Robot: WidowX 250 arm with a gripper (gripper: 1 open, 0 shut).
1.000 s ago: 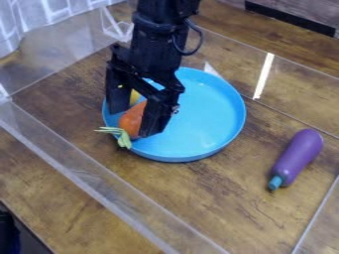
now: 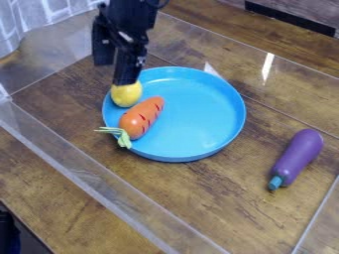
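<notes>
A blue plate [image 2: 199, 119] holds an orange carrot [image 2: 141, 117] with green leaves at its left side, and a round yellow object [image 2: 126, 93] behind the carrot. A purple eggplant [image 2: 298, 154] lies on the wooden table to the right of the plate. My dark gripper [image 2: 115, 62] is raised above and behind the yellow object, open, with nothing seen between its fingers.
The wooden table [image 2: 199, 198] has free room in front of the plate and at the back right. Clear walls border the left and front of the area.
My gripper has moved up and back, away from over the carrot and plate, uncovering the carrot and yellow object.
</notes>
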